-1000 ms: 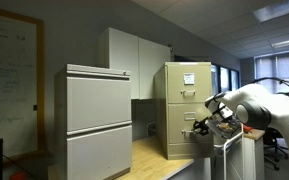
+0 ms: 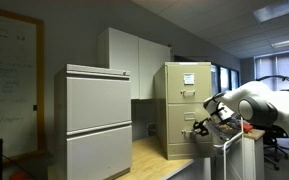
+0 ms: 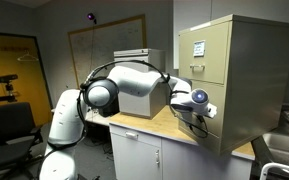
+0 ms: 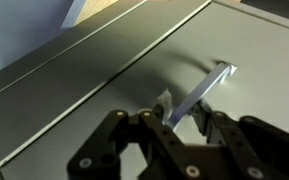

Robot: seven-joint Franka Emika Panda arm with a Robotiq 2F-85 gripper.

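Note:
A tan two-drawer filing cabinet [image 2: 174,110] stands at the end of the counter, its drawers looking closed in exterior view 1. My gripper [image 2: 197,129] is at the lower drawer's front, by that drawer's handle. In the wrist view the metal bar handle [image 4: 210,86] runs slantwise down between the fingers, and the gripper appears shut on it. The handle's near end is hidden behind the gripper. Exterior view 2 has the arm [image 3: 134,72] reaching across the front of the cabinet, covering much of the lower drawer [image 3: 199,128].
A grey filing cabinet [image 2: 94,125] stands farther along the wooden counter [image 2: 149,158]. Bare counter lies between the two cabinets. White wall cupboards [image 2: 124,55] hang above. A metal sink [image 3: 284,150] is beside the tan cabinet in exterior view 2.

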